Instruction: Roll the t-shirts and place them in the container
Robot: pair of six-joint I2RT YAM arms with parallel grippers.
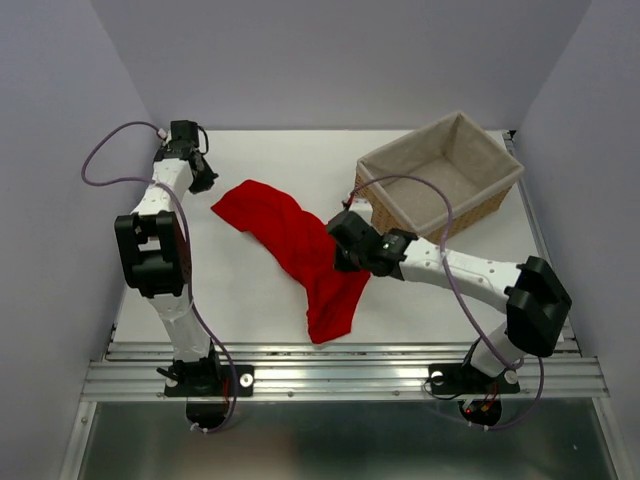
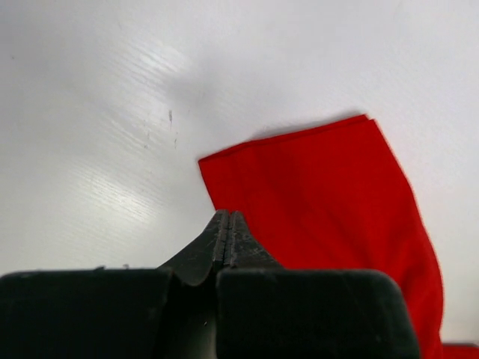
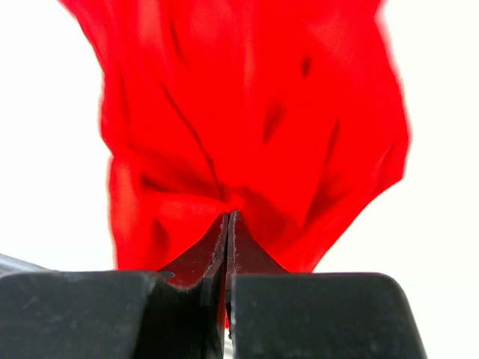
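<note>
A red t-shirt [image 1: 280, 235] lies crumpled and elongated diagonally across the white table, its upper-left end folded flat with straight edges [image 2: 314, 179]. My left gripper [image 1: 205, 180] is shut just off that upper-left end; in its wrist view the fingertips [image 2: 221, 232] sit at the cloth's edge, with nothing seen between them. My right gripper [image 1: 345, 258] is over the lower right part of the shirt, shut, its tips [image 3: 224, 232] at a bunched fold [image 3: 187, 209]. Whether any cloth is pinched between them is hard to tell.
An empty wicker basket [image 1: 375, 205] with a grey lining stands at the back right, close to the right arm. Bare table [image 1: 180, 290] is free at the lower left and along the back. A metal rail [image 1: 300, 372] runs along the front edge.
</note>
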